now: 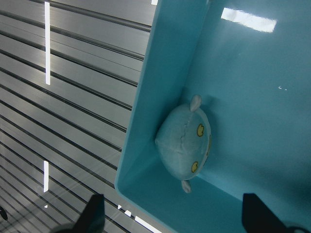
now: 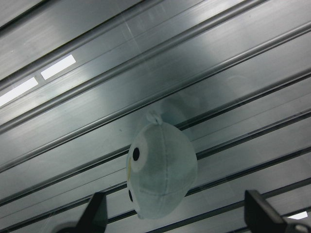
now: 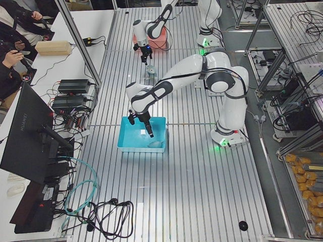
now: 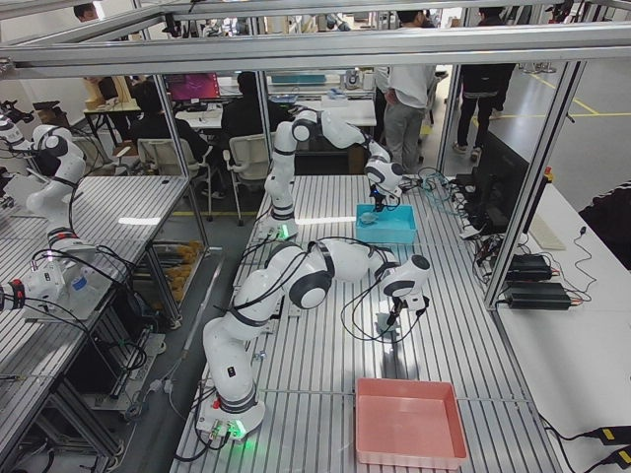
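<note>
A pale blue plush toy with yellow patches (image 1: pixel 181 143) lies against the wall of the blue bin (image 3: pixel 128 143). My left gripper (image 3: pixel 142 126) is open above it, its fingers at the lower corners of the left wrist view with nothing between them. A second pale plush toy with eye patches (image 2: pixel 163 170) lies on the slatted metal table (image 2: pixel 233 73). My right gripper (image 4: pixel 404 315) is open over it, fingers either side at the bottom of the right wrist view.
An empty red bin (image 4: pixel 409 422) stands at the far end from the blue bin. Cables, a monitor (image 3: pixel 26 133) and power units line one side. The table around both bins is largely clear.
</note>
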